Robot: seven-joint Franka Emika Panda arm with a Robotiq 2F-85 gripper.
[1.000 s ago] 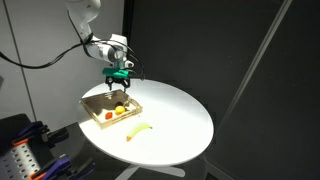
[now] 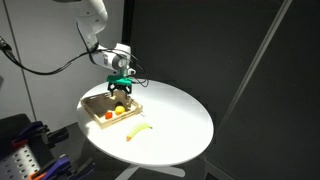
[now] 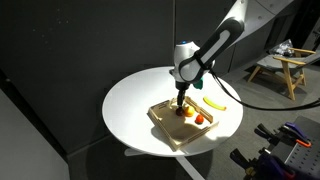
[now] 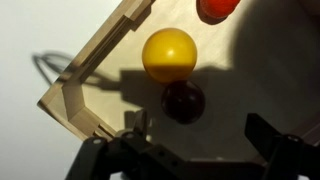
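A small dark red-brown ball (image 4: 183, 101) lies in the shallow wooden tray (image 4: 72, 100), touching or nearly touching the yellow-orange ball (image 4: 170, 55). Spread wide, my gripper has one finger on each side of the image below the dark ball, and nothing is between them. From outside, the gripper (image 2: 119, 88) points down over the back part of the tray (image 2: 92, 113). In the second exterior view the dark ball (image 3: 180, 111) sits almost beneath the gripper, close to the yellow-orange ball (image 3: 190, 112).
A red ball (image 4: 218, 7) is also in the tray, beyond the yellow one. On the round white table (image 2: 185, 110) a yellow banana (image 2: 139, 131) lies outside the tray. Much of the tabletop away from the tray is bare.
The gripper has moved down and slightly right in exterior view 1, closer to the tray. The tray, the balls and the banana look unmoved.
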